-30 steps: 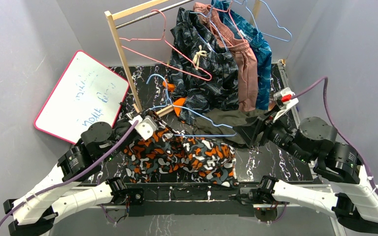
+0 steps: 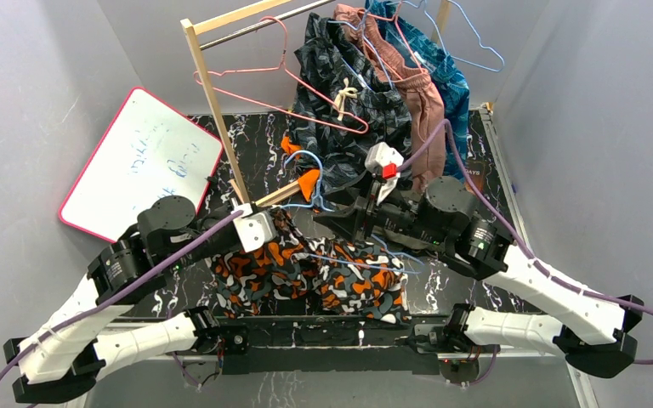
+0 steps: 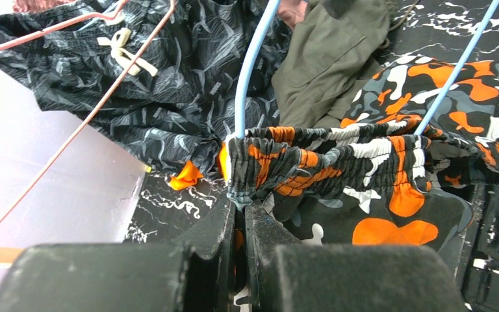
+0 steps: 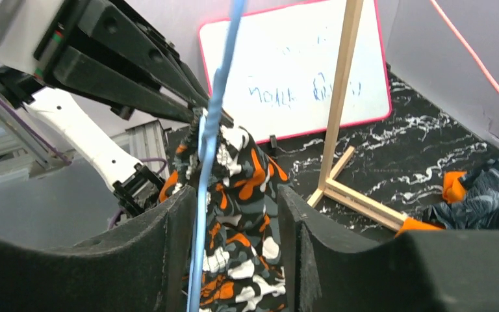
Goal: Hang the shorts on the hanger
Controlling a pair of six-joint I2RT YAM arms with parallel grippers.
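The camouflage shorts [image 2: 357,285], patterned in orange, black and white, are spread over the front of the floor. In the left wrist view, my left gripper is shut on one end of their elastic waistband [image 3: 338,156]. The blue hanger [image 3: 255,62] has wire running down into the waistband at that end and again farther right. Seen from above, its hook [image 2: 309,155] stands up between the two arms. My right gripper is open around the hanger's near wire [image 4: 203,221], which passes closer to the left finger [image 4: 180,224].
A wooden rack [image 2: 208,102] at the back carries a pink hanger [image 2: 285,64], the dark shorts [image 2: 349,93] and other garments. A whiteboard [image 2: 140,161] leans at the left. Olive cloth [image 3: 325,55] lies behind the camouflage shorts.
The right gripper has swept left from the hanger's right end to near its hook. The hanger has swung, its hook shifting right. My left arm has hardly moved.
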